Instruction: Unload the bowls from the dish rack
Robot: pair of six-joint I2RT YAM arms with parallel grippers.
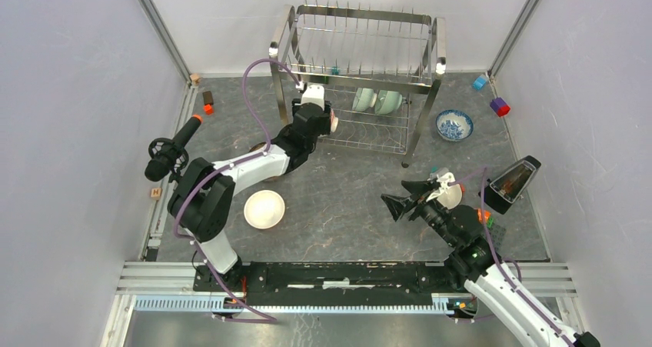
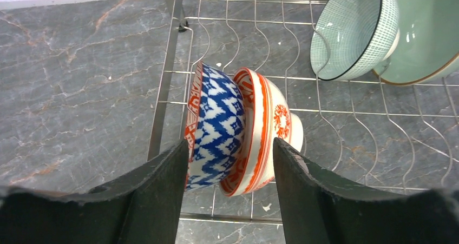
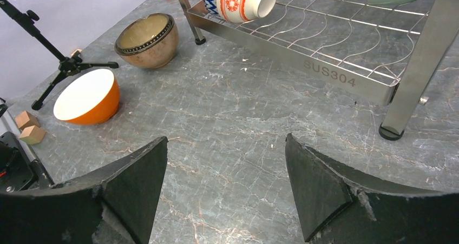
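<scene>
In the dish rack (image 1: pixel 361 11), a blue zigzag bowl (image 2: pixel 216 125) and an orange-patterned bowl (image 2: pixel 268 130) lean together on the lower wire shelf, with two pale green bowls (image 2: pixel 349 38) (image 2: pixel 422 33) farther right. My left gripper is at the patterned pair, fingers parted around their near portion; whether they touch is unclear. My right gripper stands open above bare floor, in front and right of the rack, nothing between its fingers.
An orange bowl (image 3: pixel 100 106) and a wooden bowl (image 3: pixel 157 49) stand left of the rack, near a tripod. A blue-white bowl (image 1: pixel 454 125) sits right of it. The front middle floor is clear.
</scene>
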